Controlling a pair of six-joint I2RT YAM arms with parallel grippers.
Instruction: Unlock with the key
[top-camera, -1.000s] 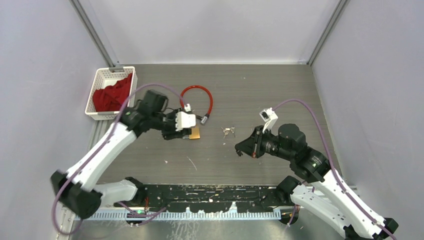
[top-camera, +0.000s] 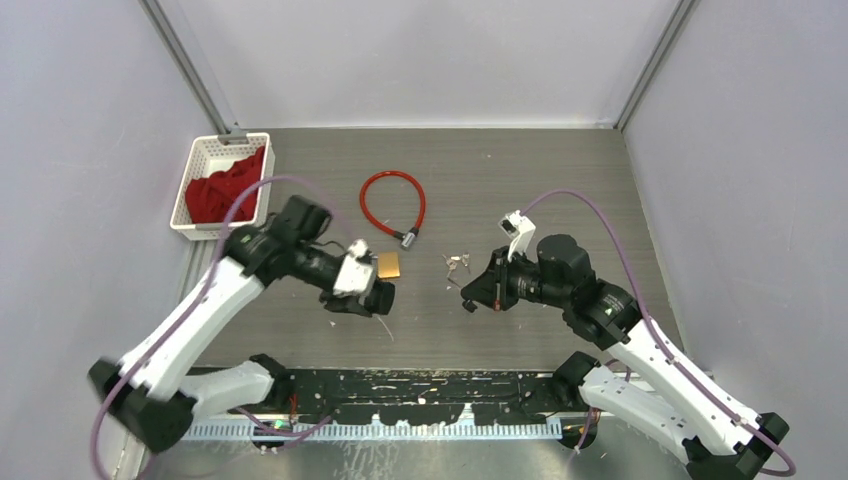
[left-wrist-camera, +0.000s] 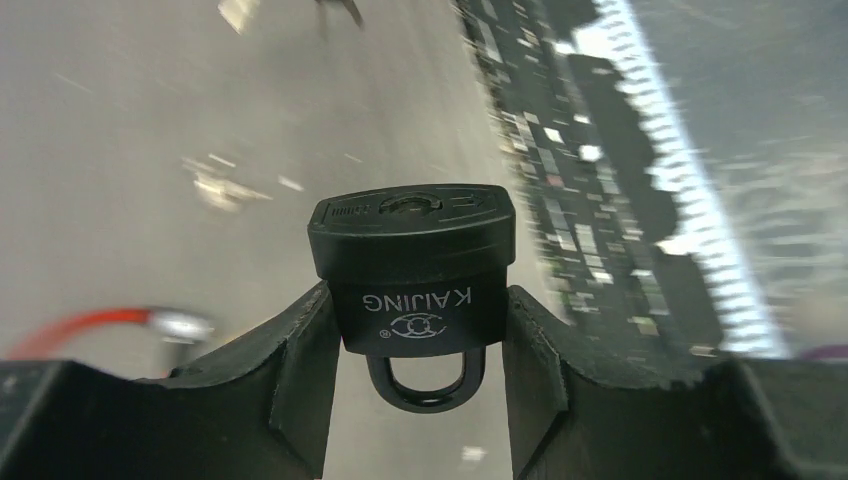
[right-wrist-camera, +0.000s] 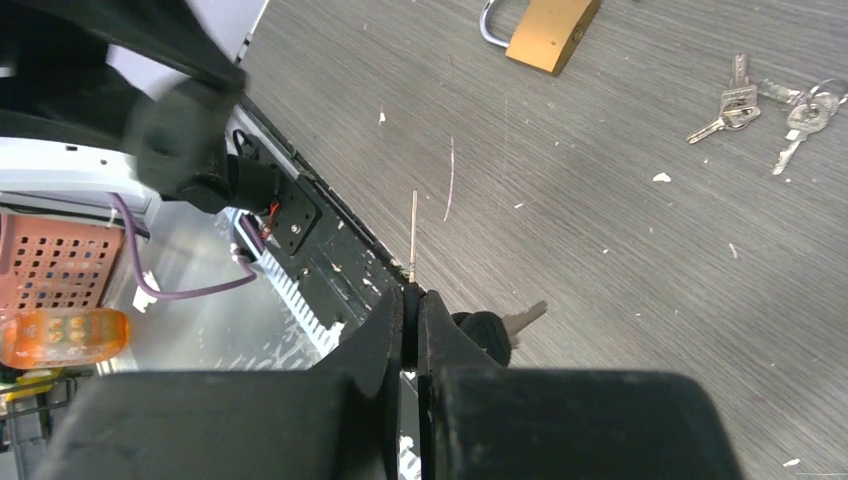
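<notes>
A black padlock (left-wrist-camera: 415, 235) with raised lettering sits between the fingers of my left gripper, its keyhole face turned away from the palm and its shackle toward it. In the top view this lock (top-camera: 380, 298) is left of the table's middle. My right gripper is shut on a black-headed key, whose thin blade (right-wrist-camera: 413, 235) points out past the fingertips. A second black-headed key (right-wrist-camera: 485, 335) hangs beside the fingers. Lock and key are apart, with a gap between the two grippers in the top view.
A brass padlock (top-camera: 388, 265) lies beside the left gripper. Loose silver keys (top-camera: 457, 263) rest near the middle, and a red cable lock (top-camera: 422, 200) farther back. A white basket (top-camera: 222, 145) with red cloth stands at the back left. The table's right side is clear.
My left gripper has turned and moved toward the table's front and to the right, with the black padlock. The right gripper has shifted slightly left.
</notes>
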